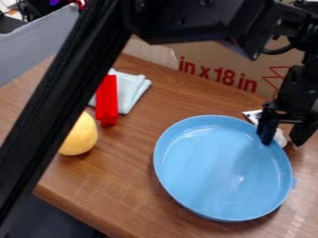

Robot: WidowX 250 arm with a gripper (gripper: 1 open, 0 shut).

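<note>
My black gripper (284, 128) is low at the right, over the back rim of a blue plate (218, 169), at a white tube-like item (255, 115) that lies partly hidden behind it. The fingers are apart. The plate lies flat on the wooden table (112, 191).
At the left are a red bar (107, 100), a folded light cloth (128, 91) and a yellow round object (81, 135), partly hidden by the black arm crossing the view. A cardboard box (218, 67) stands at the back. The front left of the table is clear.
</note>
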